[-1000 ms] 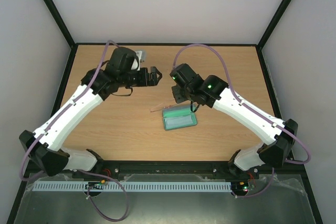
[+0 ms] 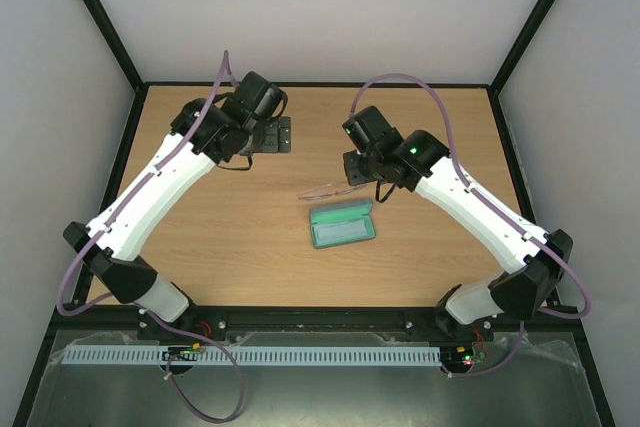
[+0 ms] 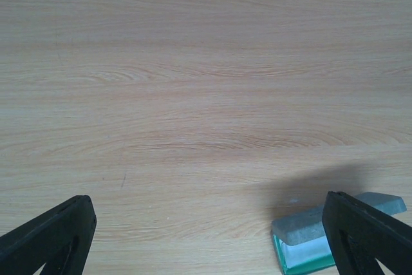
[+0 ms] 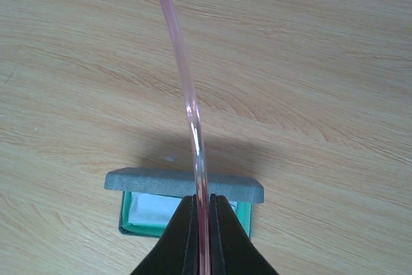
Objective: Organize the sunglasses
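Pink-tinted, thin-framed sunglasses are pinched in my right gripper, whose fingers are shut on a slim part of them. They reach far ahead of the fingertips and, in the top view, stick out leftward just behind the case. The teal case lies near the table's middle with its grey-green lid raised and a pale, empty interior. Toward the back left, my left gripper stands open with nothing between its fingers; its right finger covers part of the case in that view.
The wooden table is bare around the case, with wide free room at left, front and right. A dark frame edge and a pale wall bound the back.
My right gripper has shifted right and slightly back, carrying the sunglasses. The left gripper has drawn back to the left and slightly away, opening more distance between the two.
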